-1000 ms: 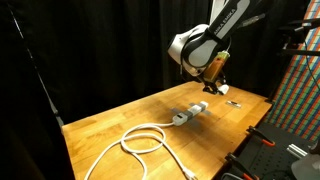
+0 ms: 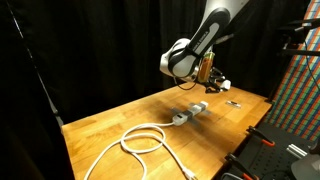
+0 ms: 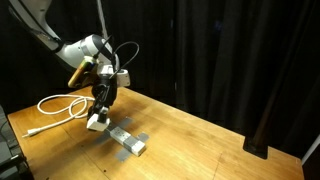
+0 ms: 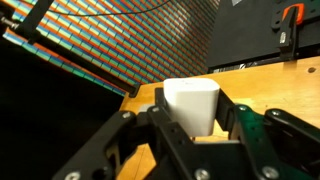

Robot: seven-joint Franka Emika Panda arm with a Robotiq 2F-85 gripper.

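A small white block-like object (image 4: 192,102) is pinched between the black fingers of my gripper in the wrist view. In exterior view 1 the gripper (image 2: 217,89) is above the table's right part, with the white object (image 2: 225,86) at its tip. Exterior view 2 shows the same white object (image 3: 97,121) below the arm. A white power strip (image 2: 190,114) lies on the table, left of the gripper in exterior view 1. Its white cord (image 2: 125,139) loops toward the front left.
A small light item (image 2: 233,103) lies near the table's right edge. Bare wood table (image 3: 215,140) stretches away from the strip in exterior view 2. Black curtains (image 2: 110,60) hang behind the table.
The arm's wrist has turned and its upper links have shifted left in exterior view 1. The white object sits slightly higher. Strip and cord have stayed put.
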